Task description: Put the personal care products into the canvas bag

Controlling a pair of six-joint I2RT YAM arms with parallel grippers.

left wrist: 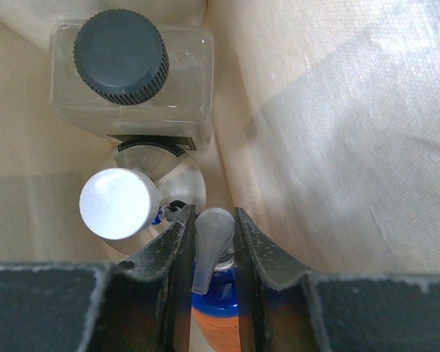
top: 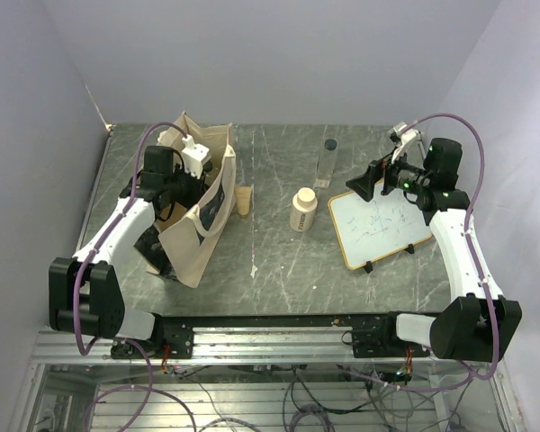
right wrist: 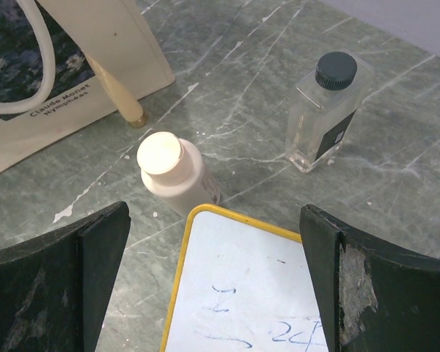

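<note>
My left gripper is down inside the canvas bag (top: pixel 193 258), shut on a blue-and-orange bottle (left wrist: pixel 217 326) with a grey top. Beside it in the bag are a white-capped round bottle (left wrist: pixel 118 204) and a clear square bottle (left wrist: pixel 185 77) with a black cap. On the table a cream bottle (top: pixel 302 210) and a clear bottle (top: pixel 327 166) with a dark cap stand right of the bag. My right gripper (top: pixel 374 177) is open over the whiteboard's far corner, empty between its fingers.
A whiteboard (top: pixel 380 227) on small black feet lies at the right. A wooden cylinder (top: pixel 243 201) is against the bag's right side. The table (top: pixel 279 279) is clear at the front middle.
</note>
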